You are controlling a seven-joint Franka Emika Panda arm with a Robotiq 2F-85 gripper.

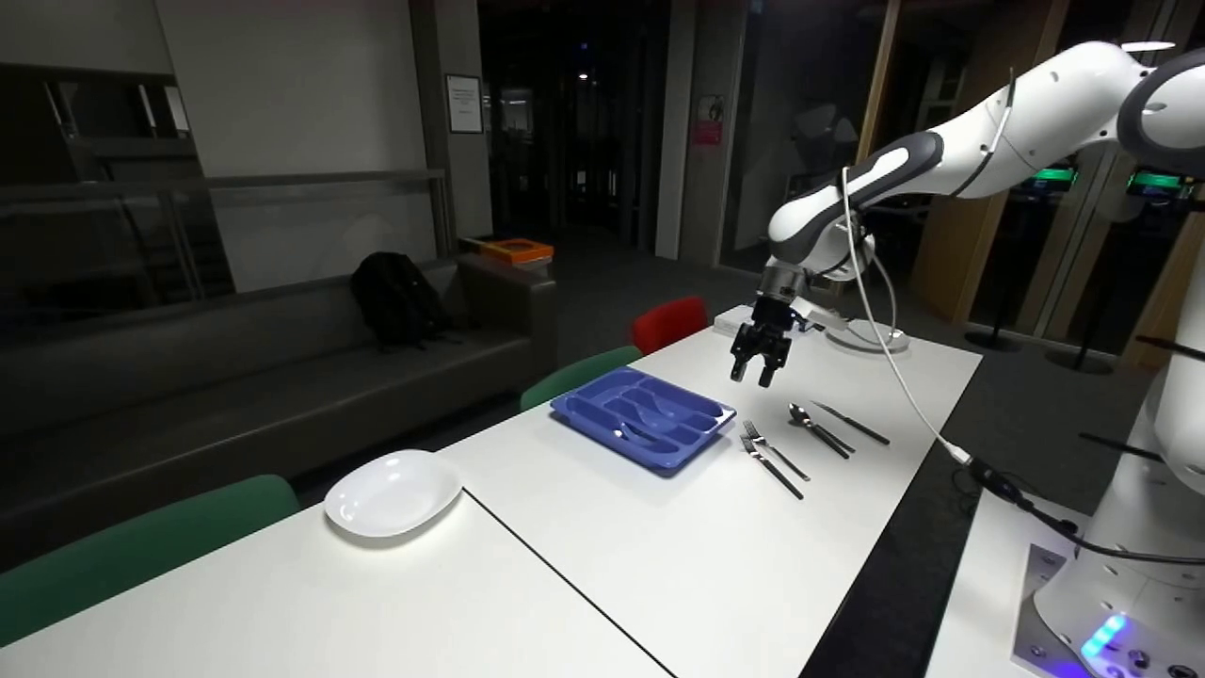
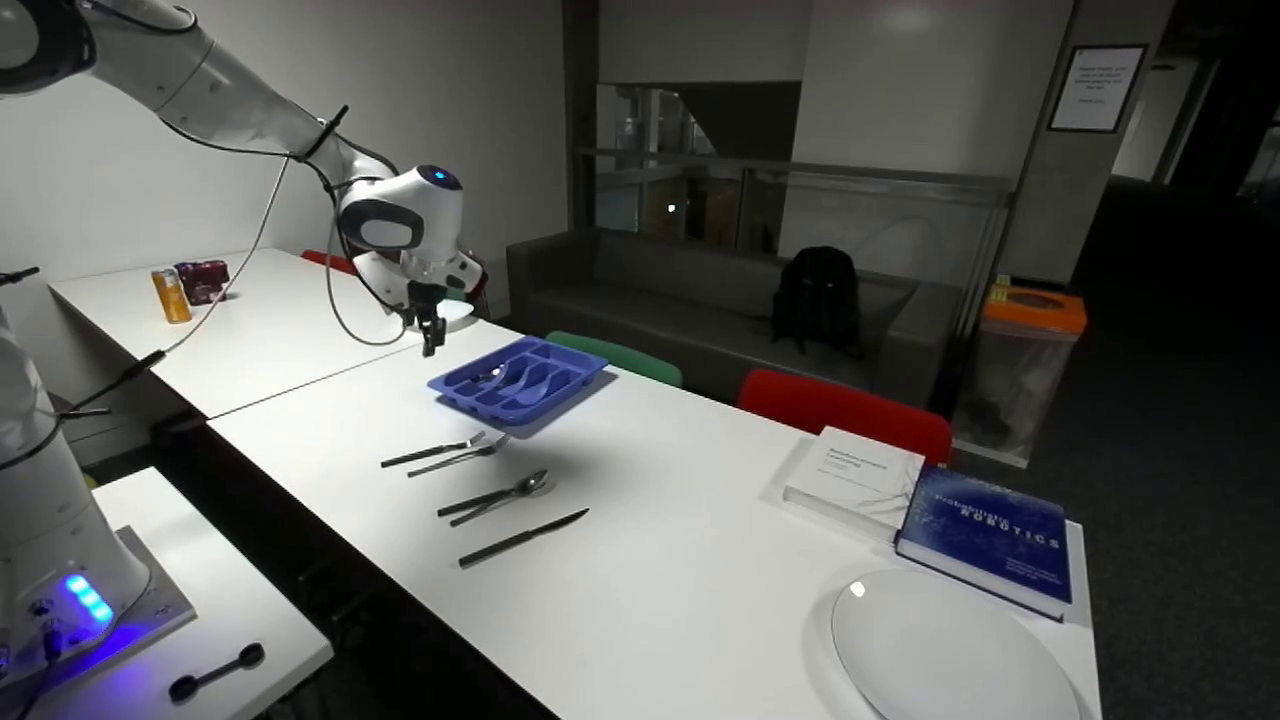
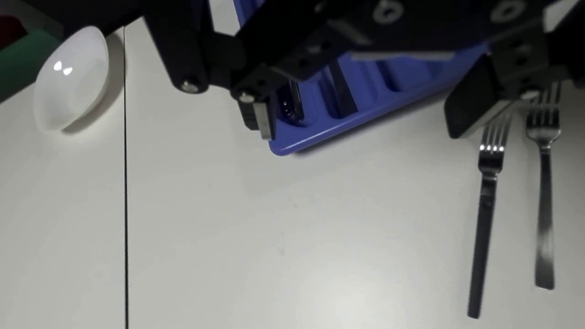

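My gripper (image 1: 752, 374) hangs in the air above the white table, its fingers pointing down. In the wrist view the two fingers (image 3: 264, 121) stand wide apart with nothing held between them. Beyond them lies the blue cutlery tray (image 3: 323, 136), with some dark and shiny pieces in its compartments. Two forks, one dark-handled (image 3: 482, 230) and one all metal (image 3: 544, 219), lie side by side on the table. In exterior view 2, spoons (image 2: 528, 484) and a dark-handled knife (image 2: 524, 539) lie nearer than the forks.
A white bowl (image 1: 393, 493) stands just beside the table seam. At one end are a white plate (image 2: 948, 648), a blue book (image 2: 986, 534) and a white book (image 2: 854, 478). An orange can (image 2: 172, 295) stands far left in exterior view 2. Bare tabletop surrounds the tray and cutlery.
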